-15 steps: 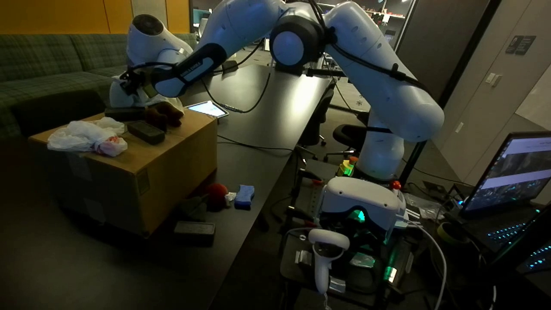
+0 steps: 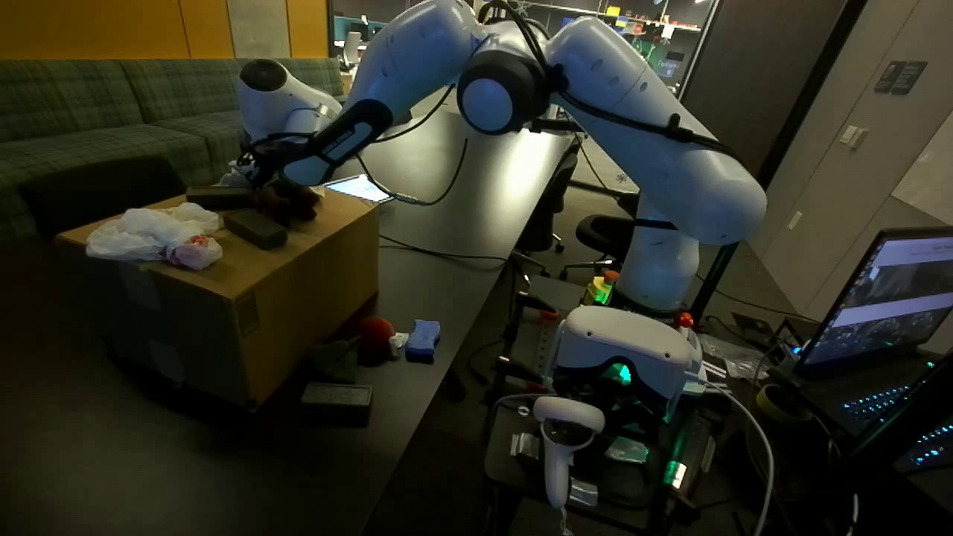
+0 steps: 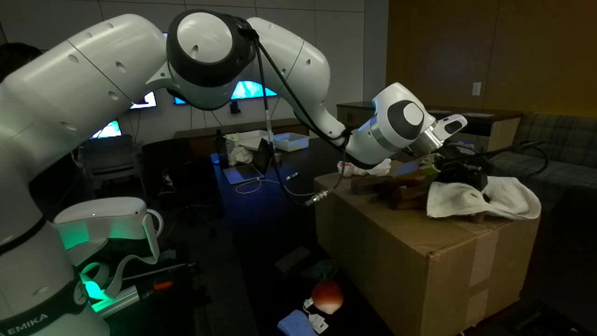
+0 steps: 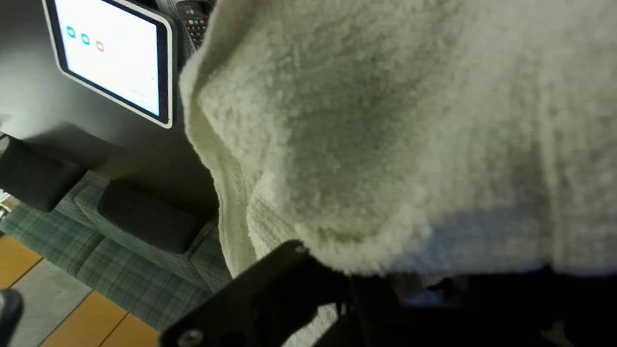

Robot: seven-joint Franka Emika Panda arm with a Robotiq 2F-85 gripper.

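Observation:
A white towel [image 3: 506, 199] lies bunched at the near end of the cardboard box [image 3: 386, 224] in exterior view 2, part of it draping over the edge. My gripper [image 3: 474, 180] is low over the box with the towel at its fingers, and is shut on the cloth. Folds of the towel [image 4: 405, 115] fill most of the wrist view, against the dark fingers [image 4: 283, 277]; the pinched part itself is hidden. In exterior view 1 the arm's wrist covers most of the towel.
Beside the towel on the box are a brown plush-like thing [image 2: 290, 201], a dark block [image 2: 256, 228] and a white plastic bag [image 2: 152, 237]. A tablet [image 2: 359, 187] lies behind the box. On the table in front are a red ball-like thing [image 2: 376, 339] and a blue sponge [image 2: 424, 339].
My gripper has moved lower and to the right in exterior view 1. Towel that showed on both sides of it is now mostly hidden there. The box has shifted slightly right.

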